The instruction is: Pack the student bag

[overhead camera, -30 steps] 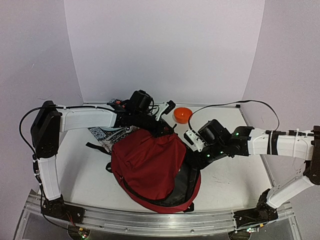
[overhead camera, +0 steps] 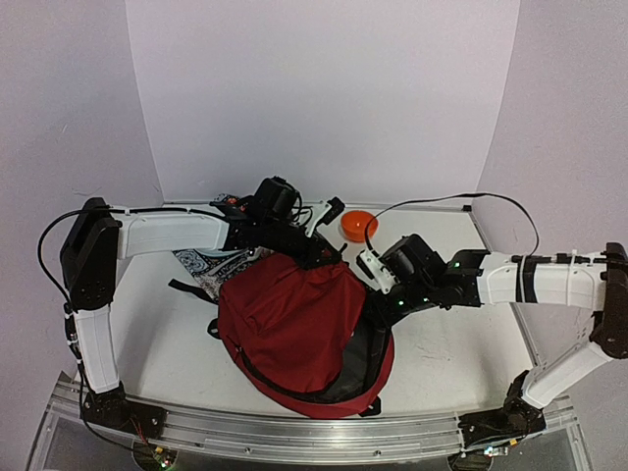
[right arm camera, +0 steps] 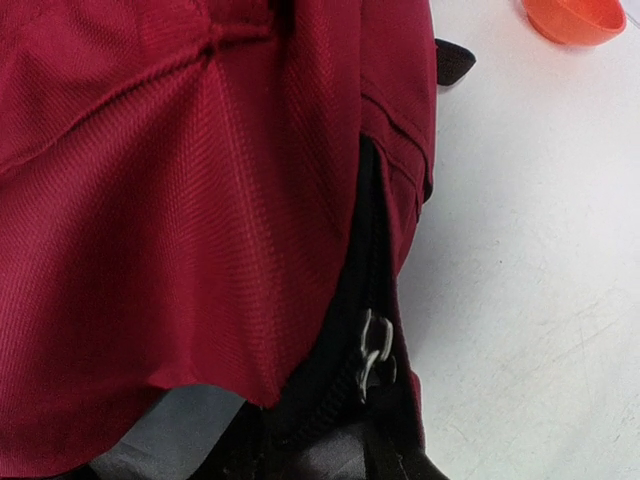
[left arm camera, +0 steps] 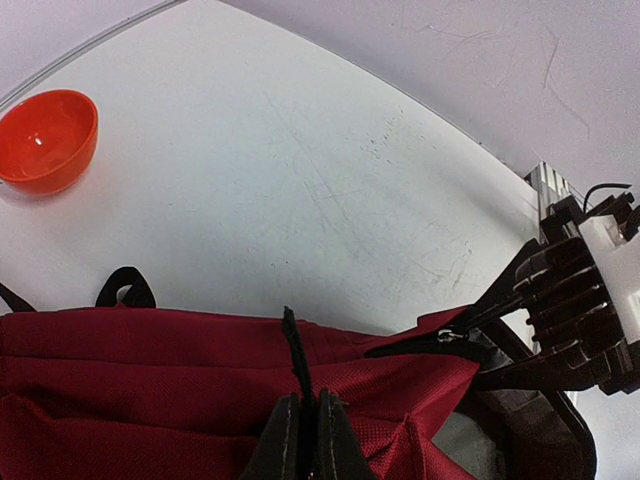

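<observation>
The red bag (overhead camera: 285, 329) lies in the middle of the table, its dark opening (overhead camera: 363, 358) showing on the right side. At the bag's top edge, my left gripper is shut on red cloth, and a thin black strap (left arm camera: 297, 350) sticks up from between its fingers. My right gripper is at the right edge of the opening, its dark fingertips apart with nothing clearly held. Just ahead of them a metal zipper pull (right arm camera: 375, 350) hangs on the black zipper track. The inside of the bag is mostly hidden.
An orange bowl (overhead camera: 357, 226) stands behind the bag. A black-and-white patterned cloth (overhead camera: 211, 265) lies behind it to the left, partly under my left arm. The table (overhead camera: 442, 358) is clear on the right.
My right gripper has shifted slightly left along the bag's edge. The left arm and the bag look unmoved.
</observation>
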